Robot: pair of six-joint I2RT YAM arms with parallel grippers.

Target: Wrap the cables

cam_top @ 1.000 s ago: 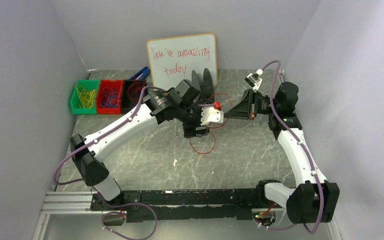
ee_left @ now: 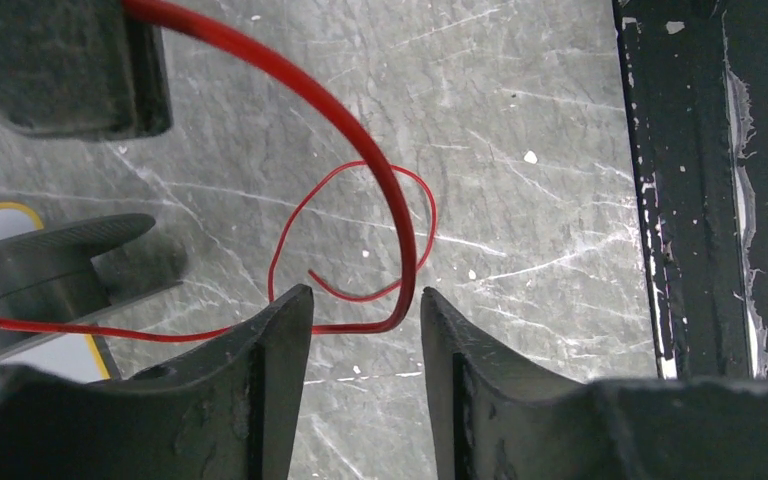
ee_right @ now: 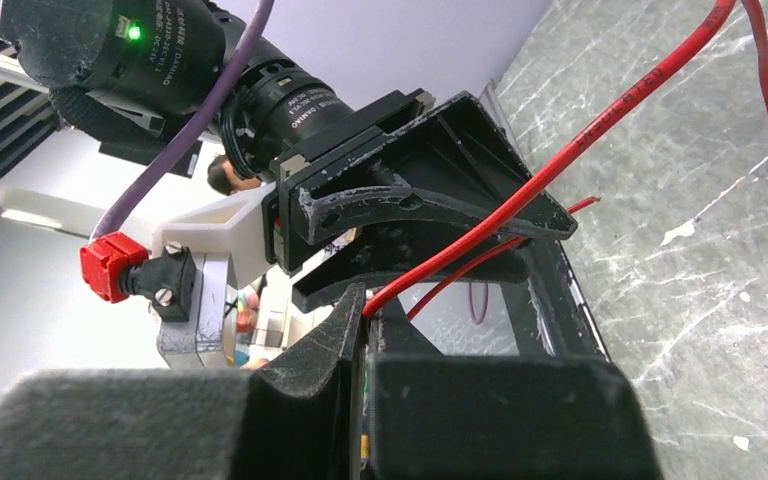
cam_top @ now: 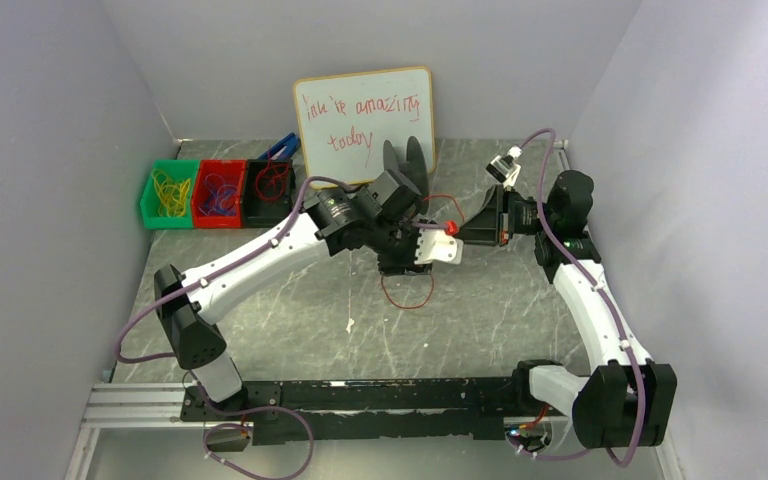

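A red cable (ee_left: pixel 394 200) loops over the grey table, running past the dark double-disc spool (ee_left: pixel 45 280). My left gripper is part open over the table, with a stretch of cable crossing at its fingertips in the left wrist view; whether it touches them is unclear. My right gripper is shut on the cable (ee_right: pixel 600 120), which comes out from between its tips and rises to the upper right. In the top view the left arm hides part of the spool and cable.
Green (cam_top: pixel 148 208), red (cam_top: pixel 209 220) and black (cam_top: pixel 260 215) bins with cables stand at the back left, near a blue tool (cam_top: pixel 285 145). A whiteboard (cam_top: pixel 360 90) leans at the back. The front of the table is mostly clear.
My left arm has shifted right and slightly toward the front, beside the right gripper. The right gripper has moved slightly toward the front.
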